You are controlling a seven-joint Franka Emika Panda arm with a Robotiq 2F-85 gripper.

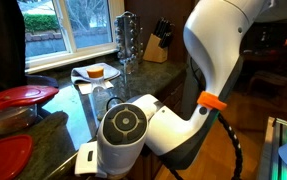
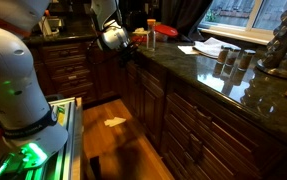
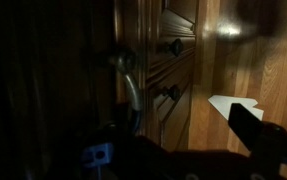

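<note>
In the wrist view my gripper is dark and poorly lit, with its fingers [image 3: 245, 122] standing wide apart at the bottom. No object shows clearly held between them. Ahead are brown wooden drawers with dark round knobs [image 3: 176, 47] and a curved metal handle [image 3: 131, 80]. A flat white piece [image 3: 233, 105] lies on the wooden floor, seen beyond the right finger. My white arm [image 1: 163, 130] bends down beside the counter in exterior view 1, hiding the gripper there. Exterior view 2 has this arm [image 2: 114, 37] small, at the far end of the counter.
The dark counter [image 1: 158, 75] carries red-lidded containers [image 1: 23, 97], a folded cloth, a clear jar with an orange lid [image 1: 96, 71], and a knife block [image 1: 159, 38]. Another white arm [image 2: 28, 95] stands in the left foreground of exterior view 2. Floor [image 2: 123, 150] between is largely clear.
</note>
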